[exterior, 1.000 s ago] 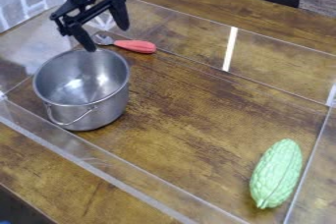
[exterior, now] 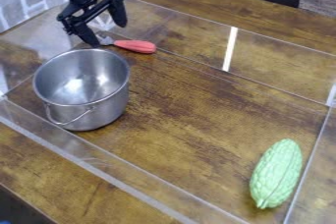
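Observation:
My black gripper (exterior: 98, 27) hangs at the top left, open, above and behind a steel pot (exterior: 82, 90) with a wire handle. Just behind the pot a utensil with a red handle (exterior: 136, 46) lies on the wooden table, its metal end partly under the gripper. A pale green bitter melon (exterior: 277, 173) lies at the lower right of the table.
The wooden table (exterior: 203, 120) is clear in the middle and on the right behind the melon. Clear tape strips and a white strip (exterior: 230, 49) mark the surface. A dark edge runs along the back.
The gripper has turned a little over the last second. The pot, utensil and melon have not visibly moved.

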